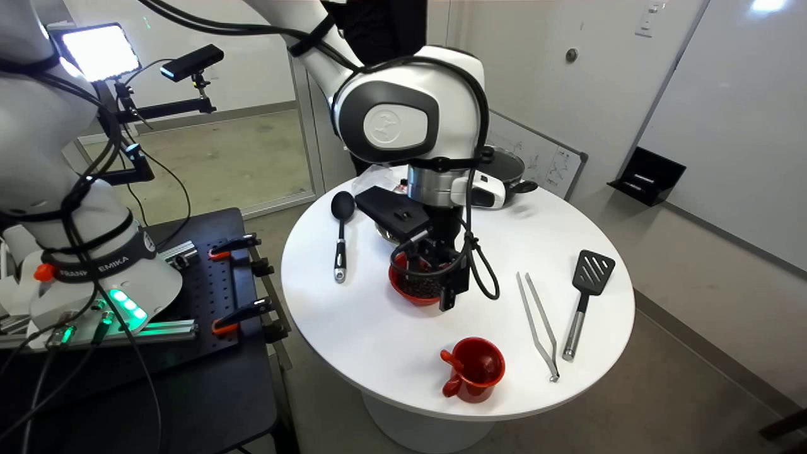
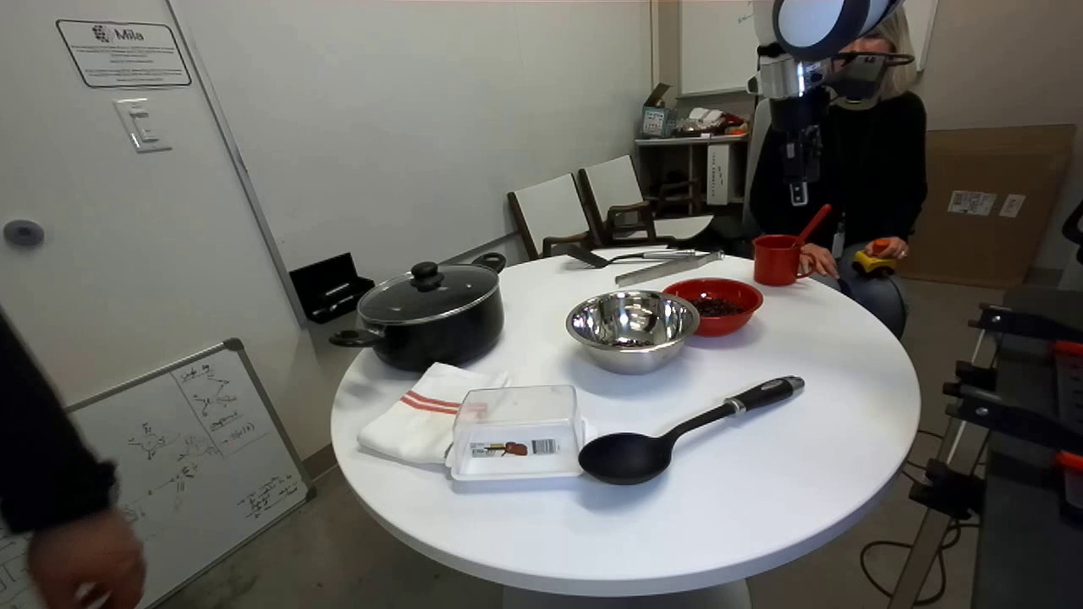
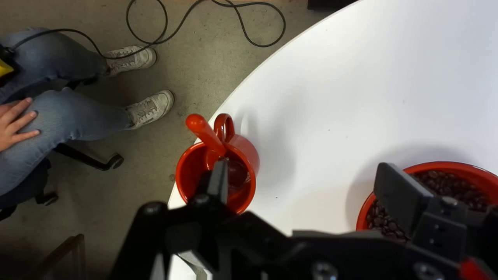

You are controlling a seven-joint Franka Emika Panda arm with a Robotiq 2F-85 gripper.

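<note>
My gripper is open, its fingers (image 3: 405,198) wide apart with nothing between them. It hangs well above the table (image 2: 792,447) in exterior view 2. Near the table's edge stands a red mug (image 1: 476,372), with a red-handled utensil (image 3: 205,133) leaning out beside the mug's handle. Its lower end cannot be made out. A red bowl (image 2: 718,309) holds dark beans (image 3: 383,221); in exterior view 1 the gripper covers part of it. From the wrist, one finger overlaps the mug and the other overlaps the bowl, both far below.
Beside the red bowl sits a steel bowl (image 2: 631,345). A lidded black pot (image 2: 434,320), towel (image 2: 421,421), clear plastic box (image 2: 518,436) and black spoon (image 2: 624,457) lie around it. Tongs (image 1: 538,325) and a slotted spatula (image 1: 588,284) rest opposite. A seated person (image 2: 858,172) is close to the mug.
</note>
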